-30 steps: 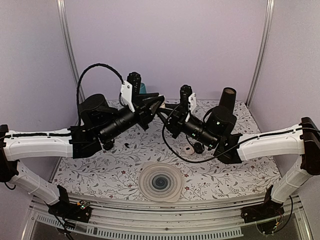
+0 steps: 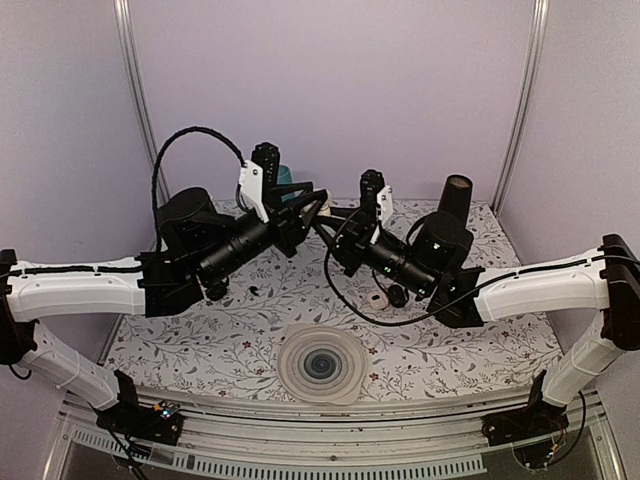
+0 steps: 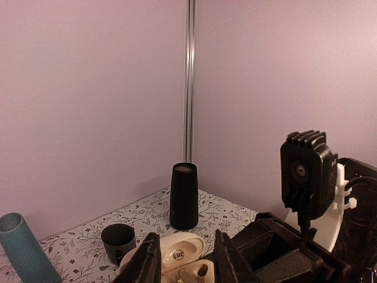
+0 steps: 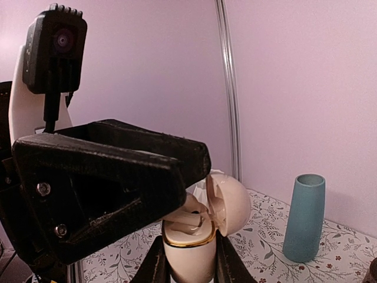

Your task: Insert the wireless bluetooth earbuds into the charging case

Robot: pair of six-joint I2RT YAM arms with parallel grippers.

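Observation:
The pale charging case [image 4: 189, 259] stands with its lid [image 4: 231, 200] swung up, my right gripper shut on its body. A pale earbud [image 4: 193, 204] rests at the top of the case, tilted. Over it reach the black fingers [image 4: 118, 188] of my left gripper, which stand apart around the case's opening. From the left wrist view, the inside of the lid [image 3: 179, 252] and a dark spot [image 3: 202, 270] in the case show. How deep the earbud sits, and whether it touches a left finger, I cannot tell.
A blue tumbler [image 4: 304, 218] and a black tumbler [image 3: 184, 197] stand on the patterned table, along with a dark mug [image 3: 118, 240]. Near the front lies a round mat [image 2: 322, 365]. A small pale round object [image 2: 378, 300] lies below my right arm.
The left gripper's fingers have parted slightly at the case and shifted a little. The right arm and the case hold still.

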